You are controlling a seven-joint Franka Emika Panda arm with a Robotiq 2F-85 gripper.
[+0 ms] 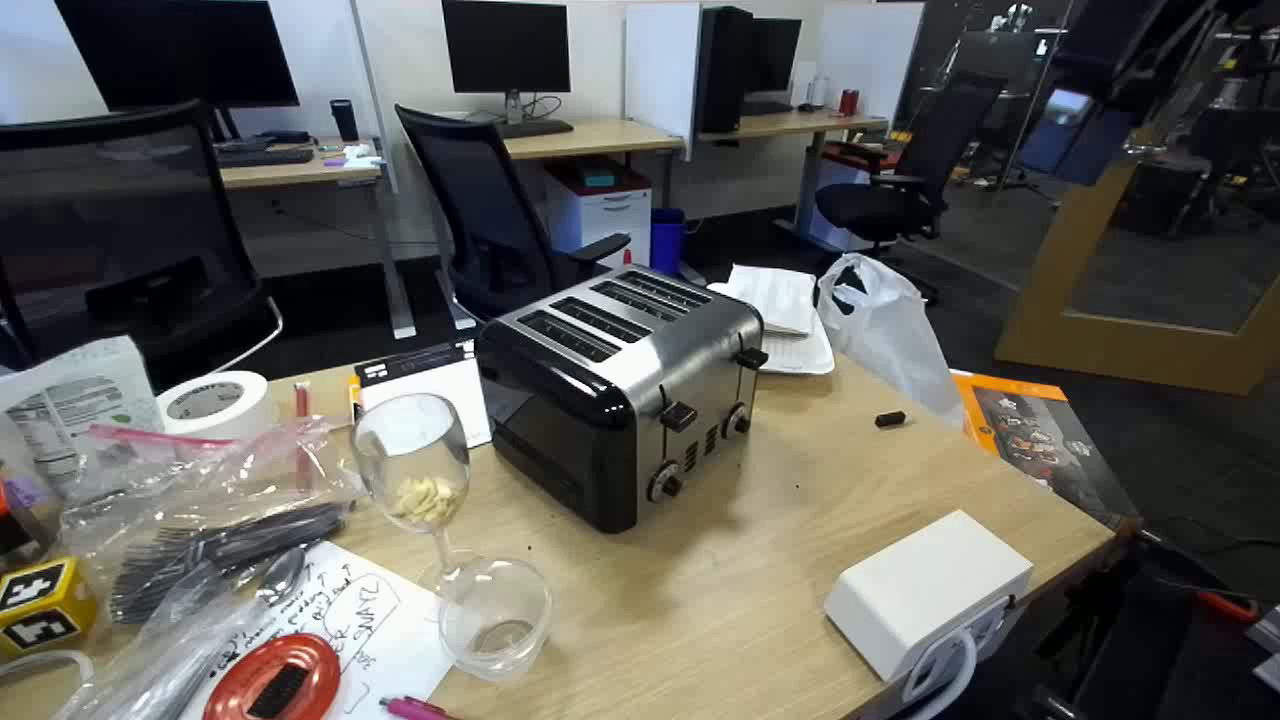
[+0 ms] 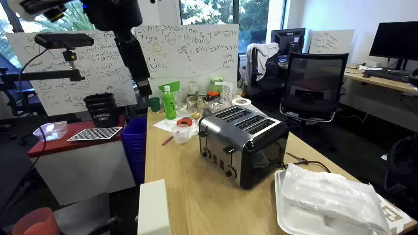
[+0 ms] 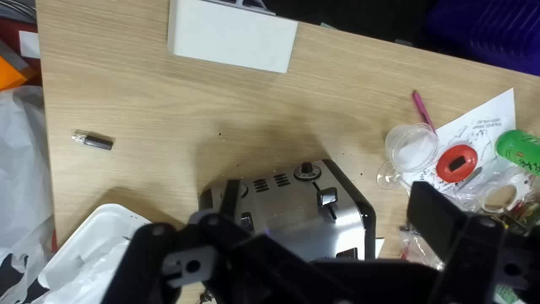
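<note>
With its fingers wide apart and nothing between its fingers, my gripper hangs over the table in the wrist view. Below it stands a steel-and-black toaster [image 3: 283, 213], partly covered by the gripper body. In exterior view 2 the gripper [image 2: 144, 88] is high at upper left, clear of everything on the table. Only part of the gripper shows at the upper right of exterior view 1. The toaster [image 1: 708, 390] stands upright in mid-table there, its levers and dials facing right; its top slots look empty.
A wine glass [image 1: 414, 450] with pale pieces inside and a clear plastic cup [image 1: 494, 618] stand beside the toaster. Clutter fills one table end. A white tray [image 2: 282, 207] with plastic wrap occupies the other. A white box [image 3: 233, 35] sits at the edge; the tabletop before the dials is mostly clear.
</note>
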